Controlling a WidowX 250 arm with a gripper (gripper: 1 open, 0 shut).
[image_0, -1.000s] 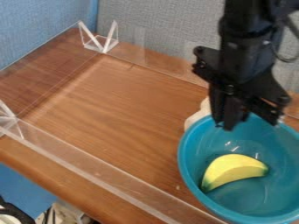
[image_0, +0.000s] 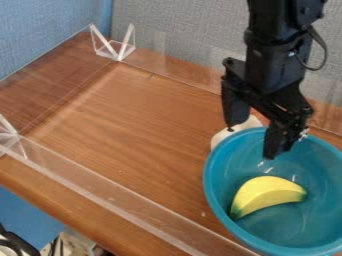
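My black gripper (image_0: 255, 118) stands open at the upper right, pointing down over the back rim of a teal bowl (image_0: 227, 205), with no object seen between its fingers. A yellow banana (image_0: 267, 192) lies inside the bowl, below and apart from the gripper. Behind the bowl, partly hidden by it and the gripper, is a pale object (image_0: 225, 135) that I cannot identify.
The wooden table (image_0: 134, 125) is clear to the left of the bowl. Clear plastic brackets stand at the back left (image_0: 112, 45) and left edge (image_0: 8, 135). Clear strips run along the table's edges, and grey padded walls stand behind.
My gripper has moved a little to the left over the last second, and its angle has shifted. The bowl and banana stay in place.
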